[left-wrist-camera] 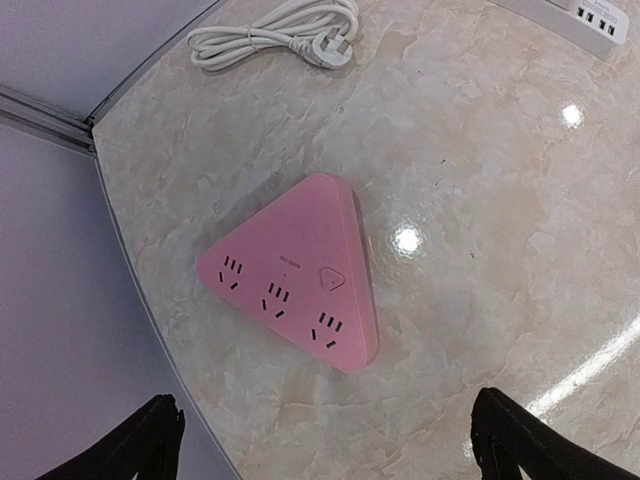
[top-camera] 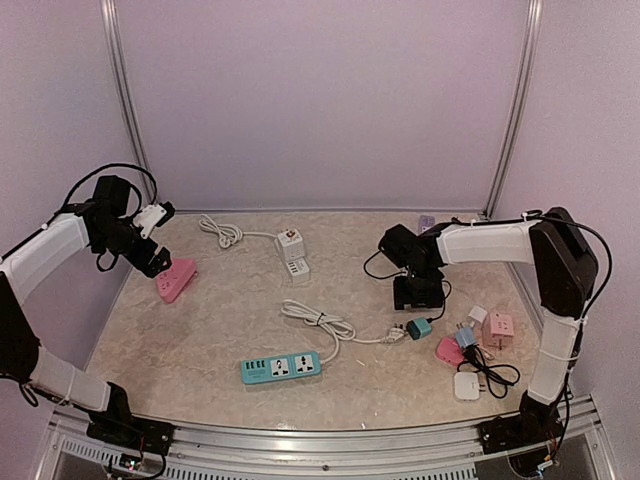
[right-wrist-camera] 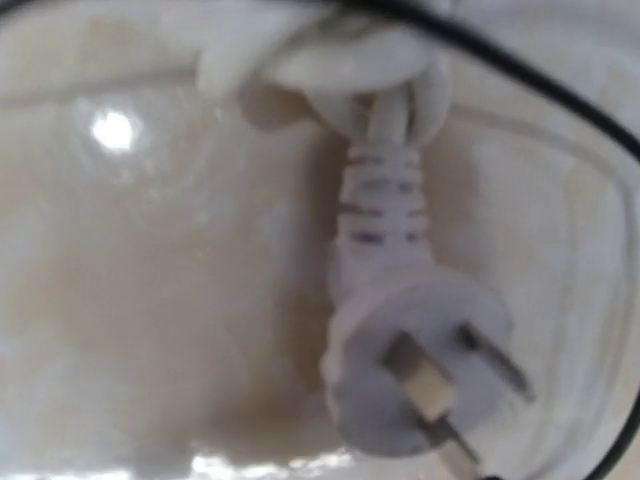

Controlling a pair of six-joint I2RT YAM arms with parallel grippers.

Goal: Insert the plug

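A white three-pin plug (right-wrist-camera: 420, 350) fills the lower part of the right wrist view, pins toward the camera and slightly blurred. Its white cable (right-wrist-camera: 390, 115) runs up into a bundle behind it. The right gripper (top-camera: 418, 294) is low over the right side of the table in the top view and covers that area. Its fingers do not show in the right wrist view, so their hold on the plug cannot be told. My left gripper is open and empty, above and beside a pink triangular socket block (left-wrist-camera: 290, 270).
A teal power strip (top-camera: 281, 368) lies at the front middle, its white cable ending near a teal adapter (top-camera: 419, 328). White socket blocks (top-camera: 291, 245) stand at the back. Several chargers, including a pink cube (top-camera: 498, 329), crowd the right front. A thin black cable (right-wrist-camera: 560, 85) crosses the right wrist view.
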